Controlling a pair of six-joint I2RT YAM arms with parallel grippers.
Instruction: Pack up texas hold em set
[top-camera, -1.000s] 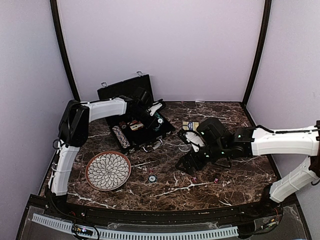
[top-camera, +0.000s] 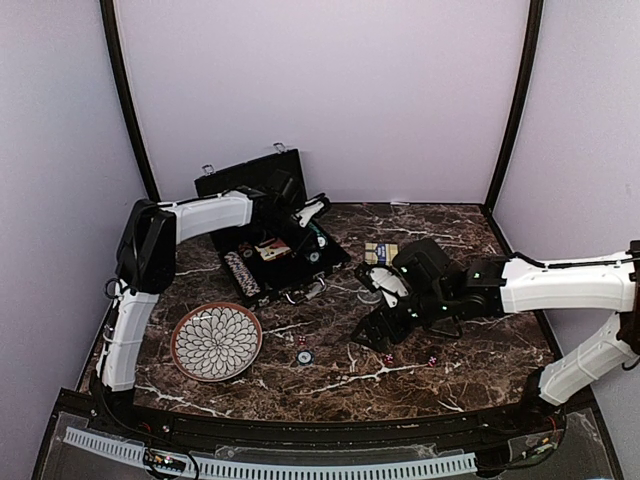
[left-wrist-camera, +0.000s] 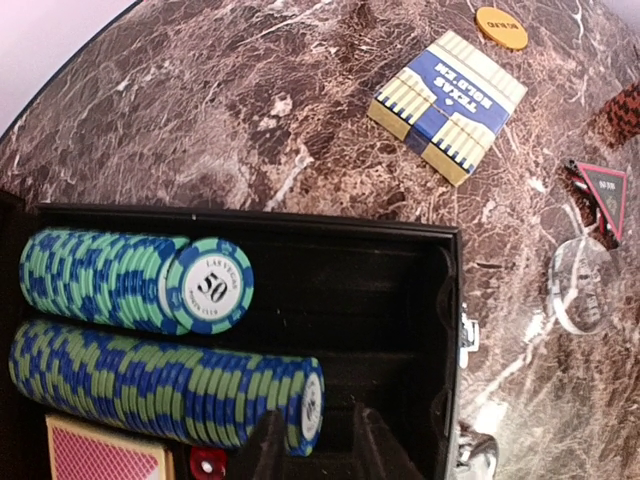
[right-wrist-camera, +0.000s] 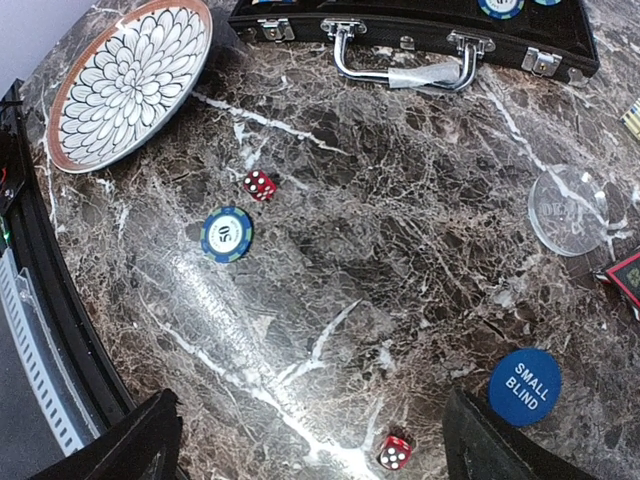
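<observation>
The black case (top-camera: 262, 292) lies open at the back left. Inside it, the left wrist view shows a row of teal-blue chips (left-wrist-camera: 100, 275) with a tilted "50" chip (left-wrist-camera: 211, 286) at its end. A longer row of green-blue chips (left-wrist-camera: 150, 385), red-backed cards (left-wrist-camera: 105, 452) and a red die (left-wrist-camera: 208, 463) are beside it. My left gripper is partly open over the case, near the green-blue row's end, gripping nothing visible. Above the front table, my right gripper stands wide open and empty. A lone "50" chip (right-wrist-camera: 226, 234) and red dice (right-wrist-camera: 259, 185) lie there.
A patterned bowl (top-camera: 216, 342) sits front left. Right of the case are the Texas Hold'em box (left-wrist-camera: 450, 105), an orange Big Blind disc (left-wrist-camera: 501, 28), a clear disc (right-wrist-camera: 568, 210) and a triangular black-and-red piece (left-wrist-camera: 606, 196). A blue Small Blind disc (right-wrist-camera: 525, 386) lies near my right gripper.
My left gripper has shifted slightly over the case, and the chip end below it now shows more clearly. The right arm looks almost still.
</observation>
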